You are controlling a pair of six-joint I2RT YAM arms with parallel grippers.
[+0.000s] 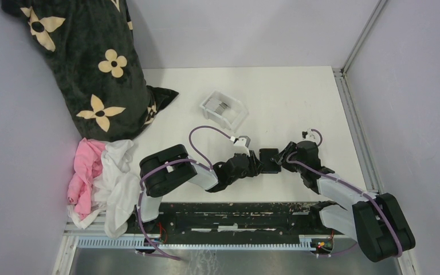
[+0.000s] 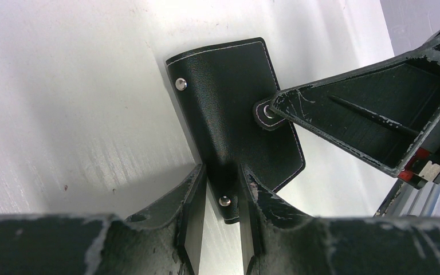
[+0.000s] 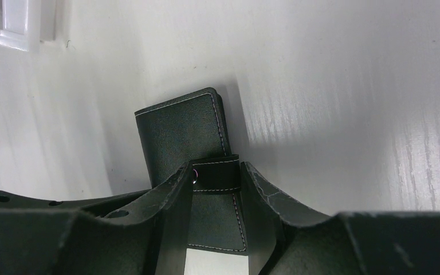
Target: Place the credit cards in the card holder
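The black card holder [image 1: 269,160] lies closed on the white table, its snap strap [image 3: 215,175] over one edge. My left gripper is at the riveted spine side, a gap between its fingers; the spine's lower end with a rivet [image 2: 224,201] shows in that gap. Whether either finger touches it I cannot tell. From the opposite side my right gripper reaches to the strap, open, with the strap showing between its fingers. Greyish cards [image 1: 216,105] appear to lie in the white tray; their number is unclear.
The white tray [image 1: 238,118] stands behind the left gripper. Pink cloth [image 1: 86,177] and white cloth [image 1: 120,183] are heaped at the table's left side, below a dark flowered blanket [image 1: 112,86]. The table's back right is bare.
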